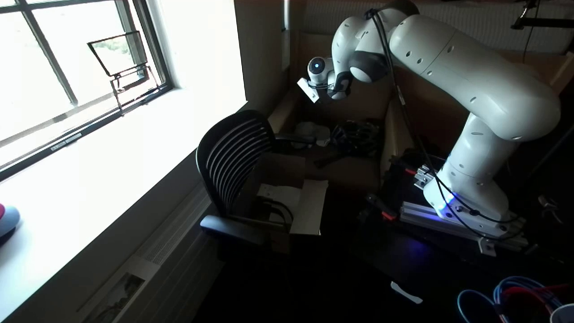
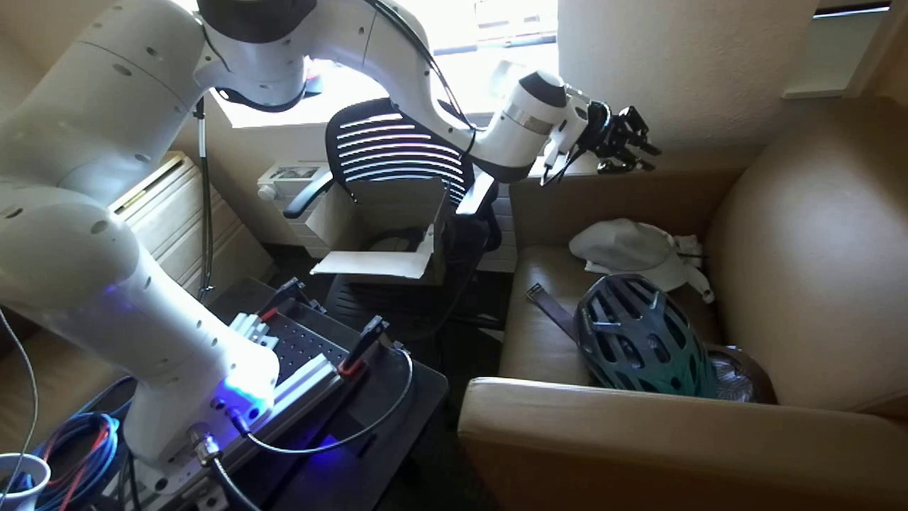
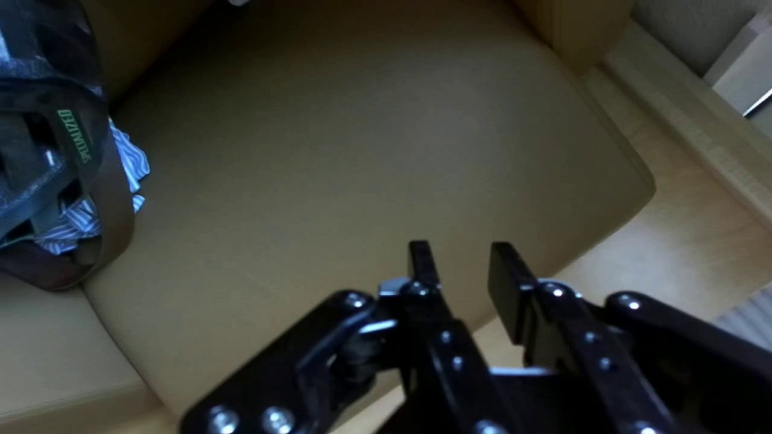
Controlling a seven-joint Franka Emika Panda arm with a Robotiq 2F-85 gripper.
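Note:
High over the brown couch, my gripper (image 2: 648, 157) reaches toward its backrest side in exterior view 2. In the wrist view the two dark fingertips of the gripper stand a little apart, and I see no object between them. Whether they bear on something thin cannot be told. Below, a dark green bike helmet (image 2: 643, 341) lies on the couch seat, with a pale cap (image 2: 626, 247) behind it. The wrist view has the helmet (image 3: 36, 155) at its left edge, a striped cloth (image 3: 130, 159) beside it. In exterior view 1 my fingers are hidden behind the wrist.
A black office chair (image 2: 396, 140) bears an open cardboard box (image 2: 374, 264) with its flap out. The couch armrest (image 2: 681, 426) rises in front of the seat. A dark strap (image 2: 553, 311) lies near the helmet. Cables (image 1: 516, 293) lie by the base. The backrest (image 3: 376, 159) is bare.

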